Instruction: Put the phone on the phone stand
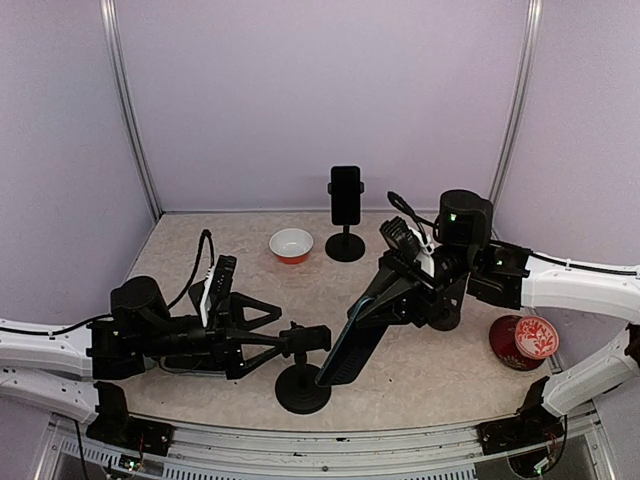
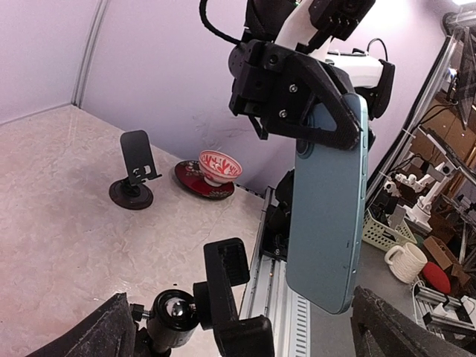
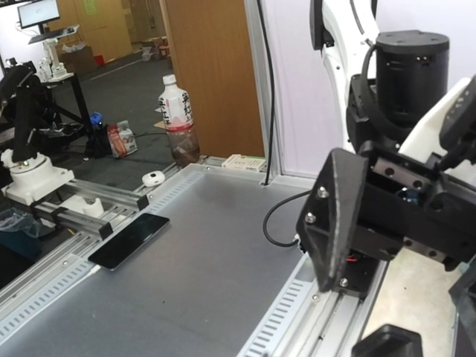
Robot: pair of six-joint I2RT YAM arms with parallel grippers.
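Observation:
A phone (image 1: 348, 355) hangs tilted from my right gripper (image 1: 375, 300), which is shut on it; its pale blue back (image 2: 324, 223) shows in the left wrist view. Just left of and below the phone stands the black phone stand (image 1: 302, 390), its holder (image 2: 227, 297) turned sideways near the front edge. My left gripper (image 1: 262, 333) is open beside the holder, with nothing held between its fingers. In the right wrist view the held phone is not clearly visible.
A second stand (image 1: 345, 200) is at the back, beside a white and orange bowl (image 1: 291, 243). A patterned red bowl (image 1: 536, 337) on a dark red plate is at the right. The table's middle is clear.

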